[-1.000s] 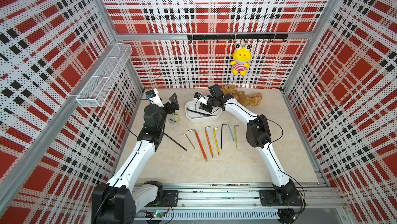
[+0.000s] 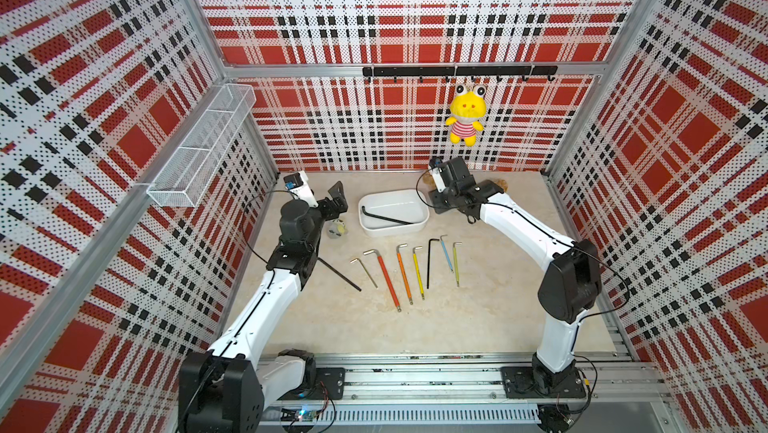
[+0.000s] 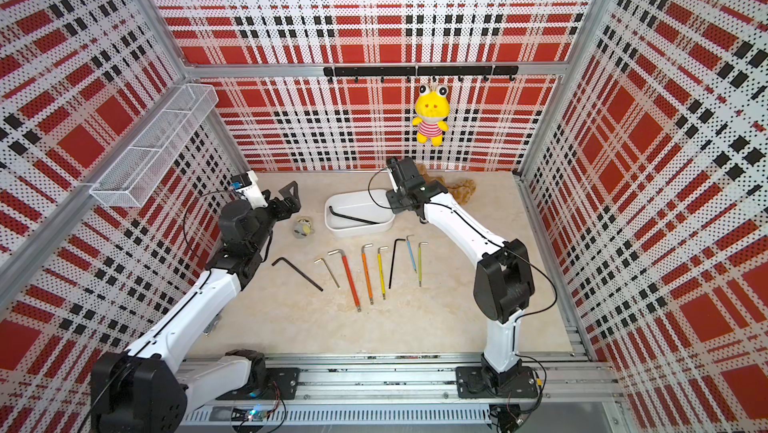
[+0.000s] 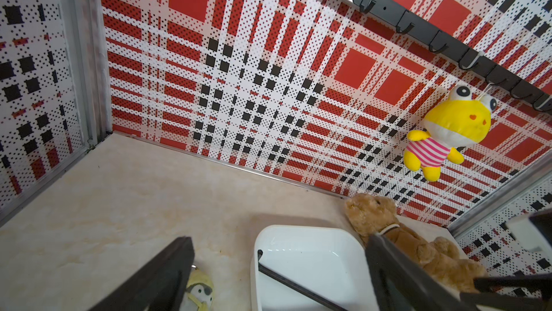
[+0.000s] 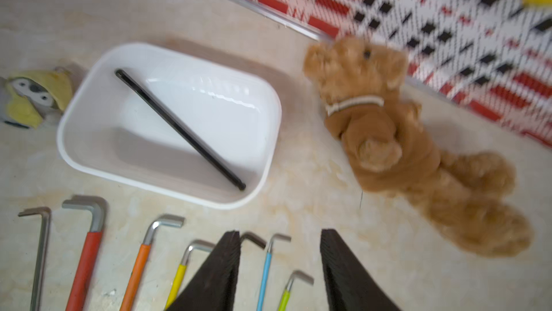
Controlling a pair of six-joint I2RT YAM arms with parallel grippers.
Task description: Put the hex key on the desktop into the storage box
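Observation:
A black hex key [image 5: 181, 130] lies slantwise inside the white storage box [image 5: 166, 190], at the back middle of the desk. In the right wrist view my right gripper is open and empty, over the desk just to the right of the box. My left gripper also stands open with nothing between its fingers, raised left of the box. On the desk in front lie several more hex keys: a red one [image 3: 350, 279], an orange one [image 3: 367, 275], a yellow one [image 3: 381, 274], a black one [image 3: 392, 263], and a larger black one [image 3: 302, 273] at the left.
Small grey, blue and green keys lie in the same row. A brown plush bear [image 5: 396, 144] lies right of the box, a small yellow-grey toy [image 5: 37, 98] left of it. A yellow frog toy [image 2: 465, 117] hangs from the back rail. The front right desk is clear.
My right arm has pulled back and to the right, its gripper moving from above the box to beside it. The left arm and the key in the box look unmoved.

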